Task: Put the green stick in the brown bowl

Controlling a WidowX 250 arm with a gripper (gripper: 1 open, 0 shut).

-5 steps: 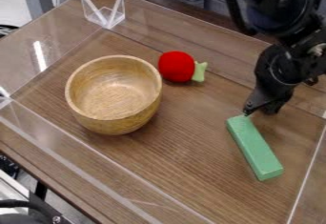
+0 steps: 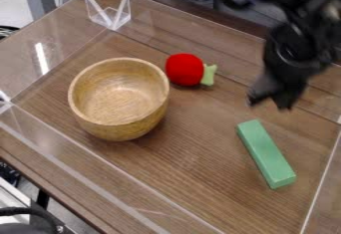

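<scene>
The green stick lies flat on the wooden table at the right, slanting from upper left to lower right. Left of it, the brown bowl stands upright and its visible inside is empty. My dark gripper hangs beyond the stick's far end, apart from it in the picture. Motion blur smears its fingers, so whether they are apart or together is unclear. The stick is in plain sight, not held.
A red round object with a pale green tip sits just behind and right of the bowl. At the back left is a clear angular container. Bare table lies between bowl and stick.
The gripper was sharp about a second ago; now it is blurred and has shifted slightly up in the picture. Stick, bowl and red object have stayed put.
</scene>
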